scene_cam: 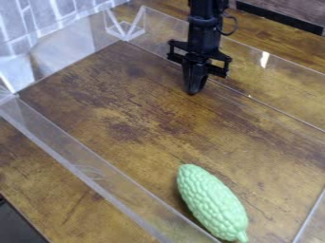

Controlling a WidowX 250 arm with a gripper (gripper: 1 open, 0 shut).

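Observation:
The black robot gripper [195, 82] hangs down over the wooden surface at the upper middle of the camera view, its fingertips drawn together with nothing seen between them. A pale green, bumpy bitter melon [211, 201] lies at the lower right, well apart from the gripper and nearer the camera.
Clear low walls [102, 172] edge the wooden work area on the sides. A pale, wrinkled covering [38, 28] is at the upper left. The middle and left of the wooden floor [121, 114] are bare.

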